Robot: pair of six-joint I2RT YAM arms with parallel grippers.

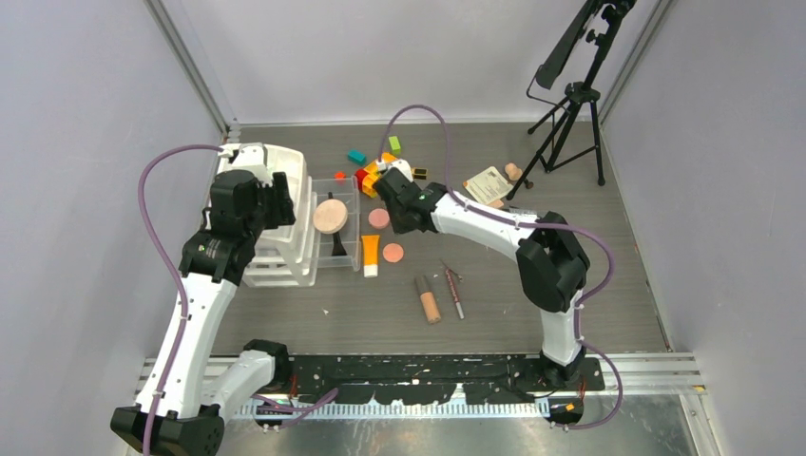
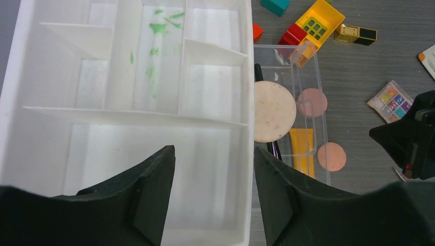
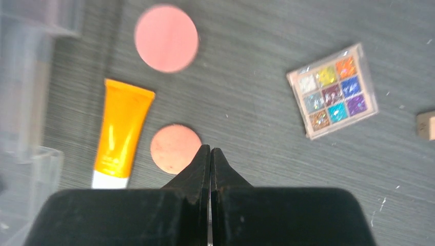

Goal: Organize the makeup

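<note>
A white compartment organizer (image 2: 245, 154) sits at the left, beside a clear tray (image 1: 354, 195) holding a round compact (image 1: 331, 217) and a dark brush. My left gripper hangs open over the organizer, nothing between its fingers. My right gripper is shut over the table, right of the tray; nothing shows between its fingertips. Below it lie two pink discs (image 3: 166, 38) (image 3: 176, 147), an orange tube (image 3: 122, 130) and a glitter palette (image 3: 332, 92). A foundation tube (image 1: 428, 299) and pencils (image 1: 453, 290) lie nearer the front.
Toy blocks (image 1: 378, 169) are at the back, a card (image 1: 488, 185) and sponge (image 1: 513, 172) toward the back right. A black tripod (image 1: 580, 95) stands at the right rear. Front and right table areas have free room.
</note>
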